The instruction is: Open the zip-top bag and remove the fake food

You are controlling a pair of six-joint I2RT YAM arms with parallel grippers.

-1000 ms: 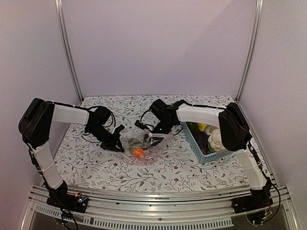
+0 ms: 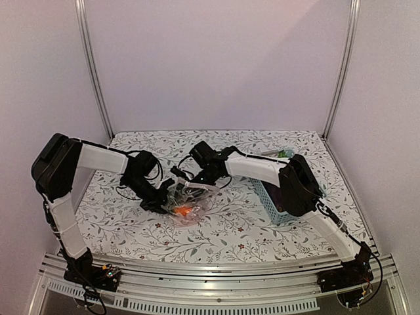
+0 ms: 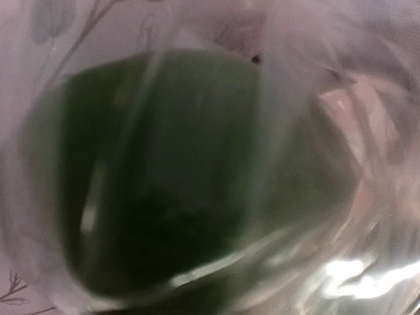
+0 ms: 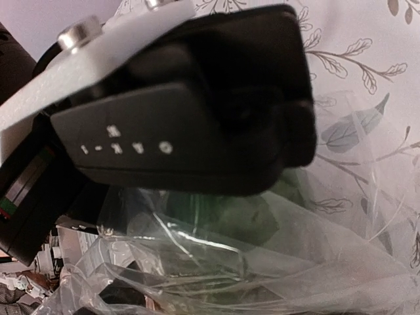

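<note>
A clear plastic bag lies crumpled left of the table's middle, an orange item showing through it. My left gripper is shut at the bag's left side; whether film is pinched in it is hidden. Close behind plastic in the left wrist view is a large dark green item. My right gripper reaches to the bag's upper part from the right, its finger gap hidden. In the right wrist view my left gripper covers part of a green item seen through the clear film.
A light blue basket stands at the right, mostly under my right arm, with a bit of green visible at its far end. The patterned table is clear in front of the bag.
My right gripper has moved left, and the bag's upper part has shifted left as well. The left gripper has edged slightly right. The right arm now covers more of the basket.
</note>
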